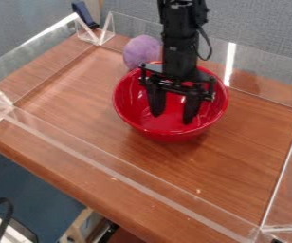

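A black robot gripper point(174, 102) hangs from the top of the camera view, its two dark fingers reaching down inside a red bowl point(168, 130). The fingers appear spread apart. Whether anything small lies between or under them in the bowl cannot be made out. Behind the bowl's left rim sits a round purple object point(141, 52), partly covered by the bowl and arm.
Clear plastic walls edge the wooden table point(85, 142). The table is bare to the left and front of the bowl and to its right. A grey wall stands behind.
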